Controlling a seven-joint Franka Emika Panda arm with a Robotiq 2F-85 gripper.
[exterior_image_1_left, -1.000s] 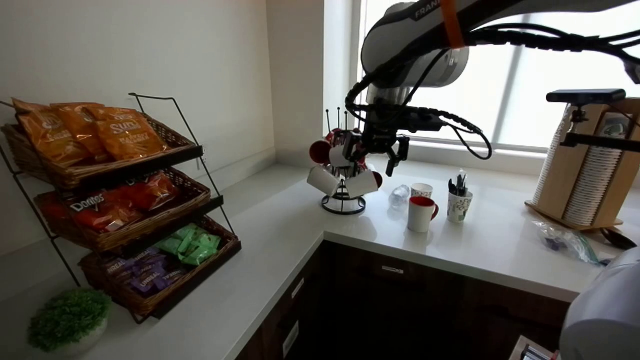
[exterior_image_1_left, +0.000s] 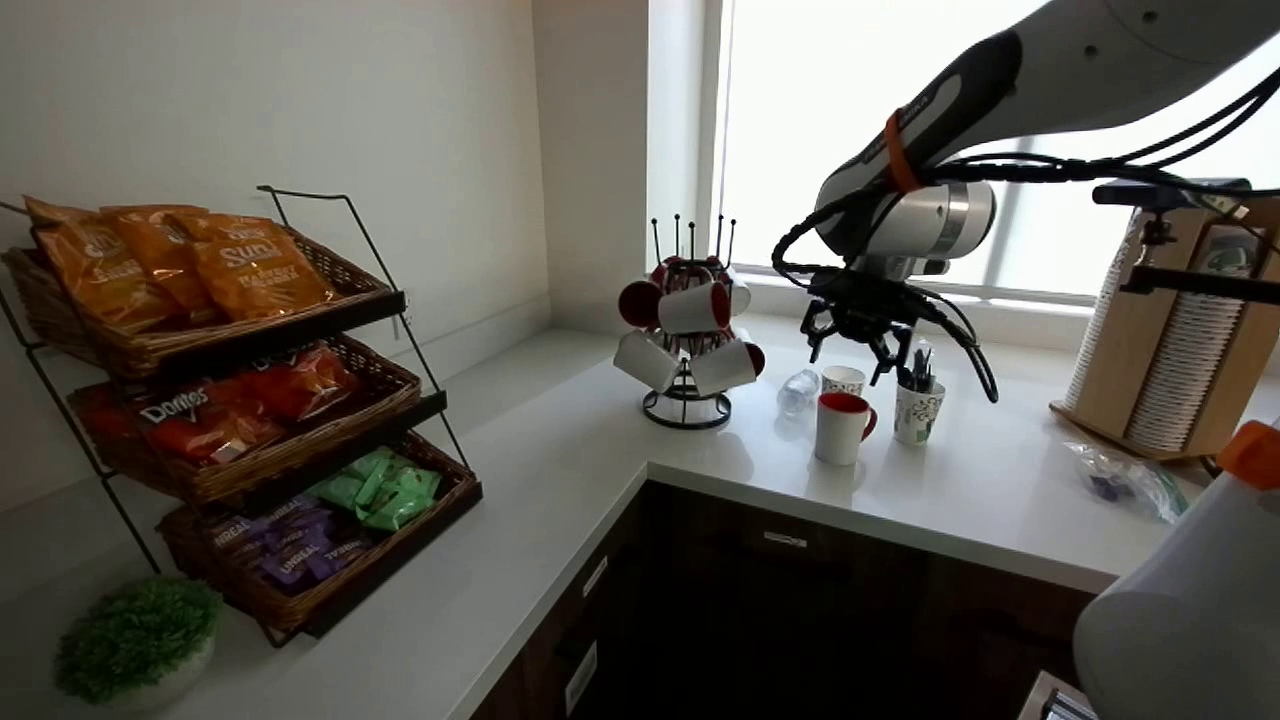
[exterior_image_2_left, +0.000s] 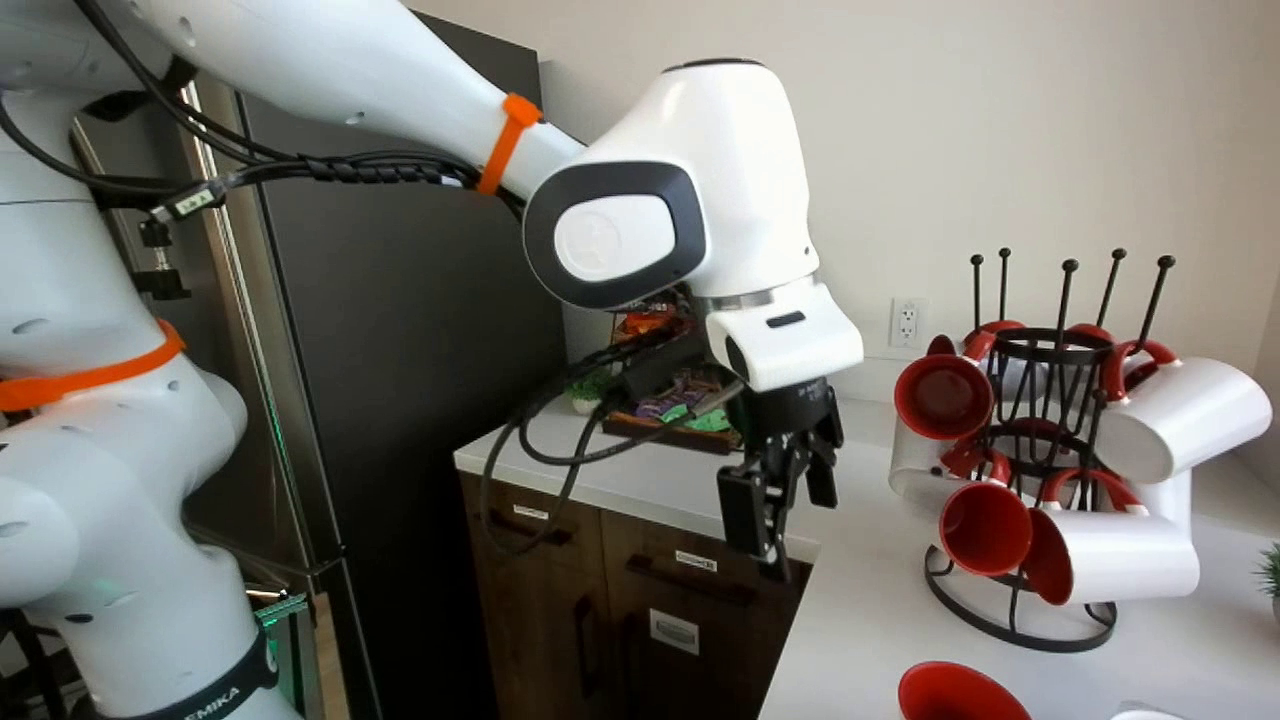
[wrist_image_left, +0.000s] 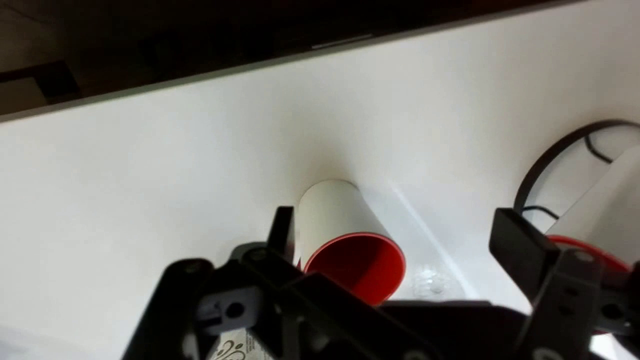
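A white mug with a red inside (exterior_image_1_left: 840, 434) stands upright on the counter, its handle to the right in exterior view 1. My gripper (exterior_image_1_left: 849, 358) is above the mug's area, fingers spread and nothing held. In the wrist view the mug (wrist_image_left: 333, 210) appears below the open gripper, closer to the left finger (wrist_image_left: 282, 231) than to the right one. Its handle is mostly hidden there behind that finger. Only the mug's red opening (exterior_image_2_left: 960, 694) shows at the bottom of exterior view 2, where the gripper (exterior_image_2_left: 794, 534) hangs pointing down.
A black rack (exterior_image_2_left: 1020, 630) hung with several red-and-white mugs stands beside the upright mug. Close by are a clear plastic bottle (exterior_image_1_left: 797, 394), a patterned paper cup (exterior_image_1_left: 842, 379) and a cup of black cutlery (exterior_image_1_left: 919, 414). Bare counter (wrist_image_left: 150, 162) lies left of the mug in the wrist view.
In exterior view 1 the arm has swung right and the gripper has dropped, from in front of the mug rack to over the standing mug's area. The counter objects have stayed put.
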